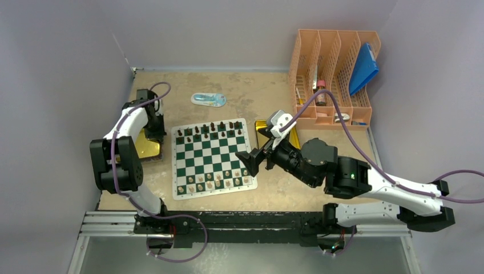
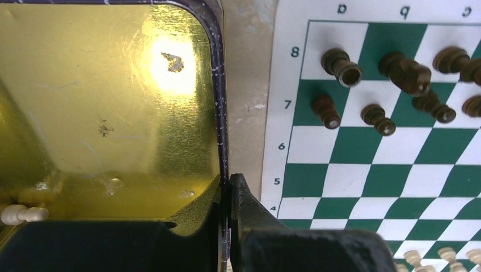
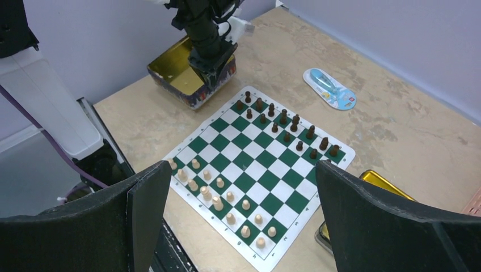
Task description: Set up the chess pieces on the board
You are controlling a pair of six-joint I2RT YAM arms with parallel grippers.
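Observation:
The chessboard (image 1: pixel 208 154) (image 3: pixel 244 170) carries dark pieces along its far side and light ones along the near side. My left gripper is shut over the right rim of the gold tray (image 2: pixel 113 141), beside the board; the rim is held between its fingers. A white piece (image 2: pixel 25 214) lies on its side at the tray's lower left. My right gripper is open above the board's right part, with no object between its fingers.
A second gold tray (image 3: pixel 385 187) is right of the board, partly under my right arm. A blue packaged item (image 1: pixel 208 99) lies behind the board. A peach organizer (image 1: pixel 334 80) stands at the back right. The table behind the board is mostly clear.

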